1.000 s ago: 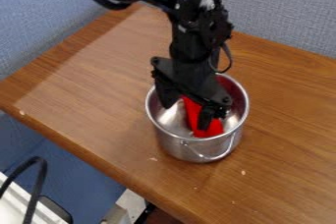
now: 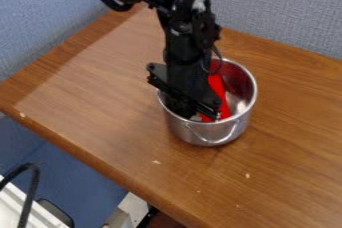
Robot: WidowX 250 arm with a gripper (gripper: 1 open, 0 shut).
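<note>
A steel pot (image 2: pixel 230 130) with a wire handle stands on the wooden table, a red object (image 2: pixel 218 94) inside it. My black gripper (image 2: pixel 190 106) reaches down into the left part of the pot, over and beside the red object, hiding part of it. Its fingertips are mostly hidden or too dark to make out, so whether it is open or shut is not clear from this view.
The wooden table (image 2: pixel 80 92) is bare to the left and right of the pot. Its near left edge drops to a blue surface with a white item (image 2: pixel 16 207) and a dark cable. Grey-blue padded walls stand behind.
The gripper has shifted left and up a little from its place over the pot's middle, and more of the red object shows now on the right side of it.
</note>
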